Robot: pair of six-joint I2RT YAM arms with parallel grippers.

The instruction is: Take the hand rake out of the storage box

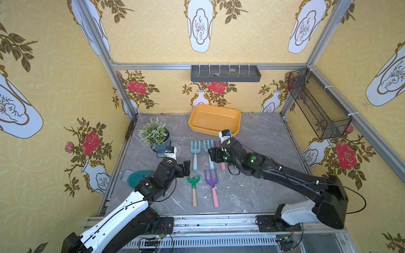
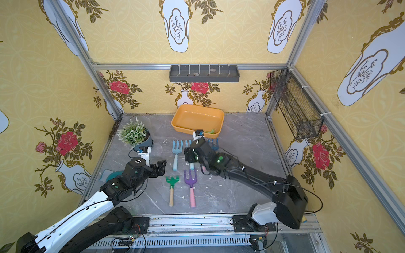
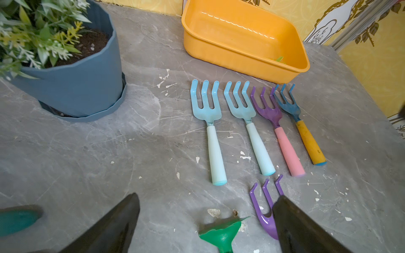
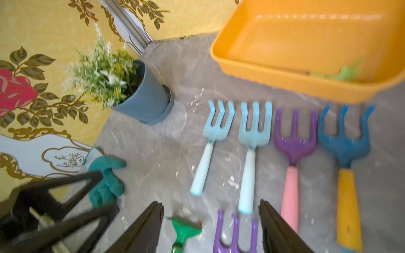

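Note:
The orange box (image 1: 214,113) stands at the back; a small green hand rake (image 4: 342,74) lies inside it. In front, a row of light-blue, purple and blue rakes lies on the table, with a green rake (image 1: 194,181) and a pink-handled purple rake (image 1: 214,198) nearer the front. My right gripper hangs over the table below the box, fingers apart with nothing between them; its view is slightly blurred. My left gripper is open and empty over the table at the front left, behind the green rake in its wrist view.
A potted plant (image 1: 160,144) stands at the back left, a teal glove (image 4: 105,187) lies at the left edge. A wire basket (image 1: 316,105) hangs on the right wall and a grey rack (image 1: 225,78) on the back wall. The table's back right is clear.

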